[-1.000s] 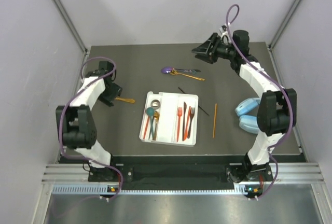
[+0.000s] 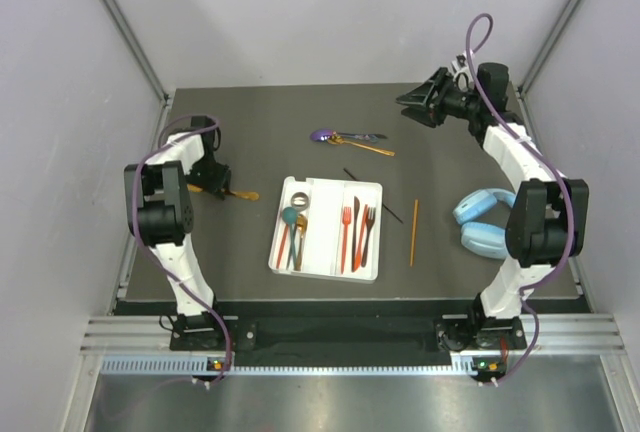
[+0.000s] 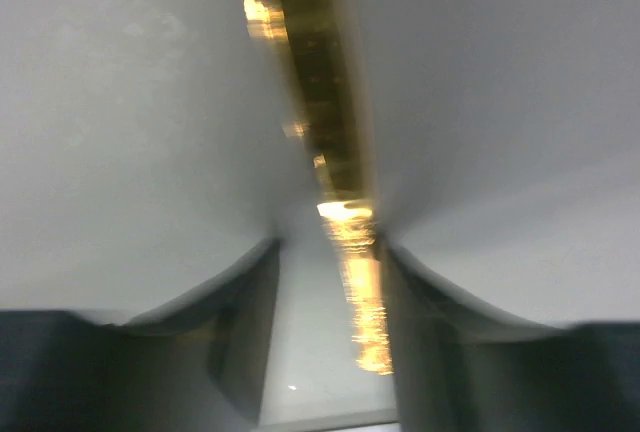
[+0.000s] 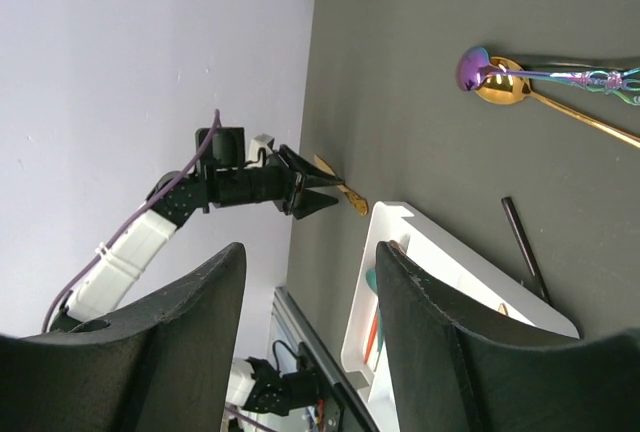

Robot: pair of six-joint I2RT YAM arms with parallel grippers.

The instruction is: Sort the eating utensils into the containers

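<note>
My left gripper [image 2: 215, 180] is low at the far left over a gold utensil [image 2: 243, 194]. In the blurred left wrist view the gold utensil [image 3: 320, 82] runs between the fingers, which are apart; I cannot tell if they touch it. My right gripper [image 2: 420, 102] stands open at the back right, above the table. A purple spoon [image 2: 321, 135] and a gold spoon [image 2: 370, 147] lie at the back middle with another handle. The white organizer [image 2: 319, 270] holds spoons on the left, forks and knives on the right.
A thin black stick [image 2: 385, 208] and an orange stick [image 2: 414, 232] lie right of the organizer. Blue headphones [image 2: 483, 237] sit at the right edge. Bare table surrounds the back utensils.
The right arm has shifted to the right over the last second. The left arm has moved slightly, its gripper staying over the gold utensil.
</note>
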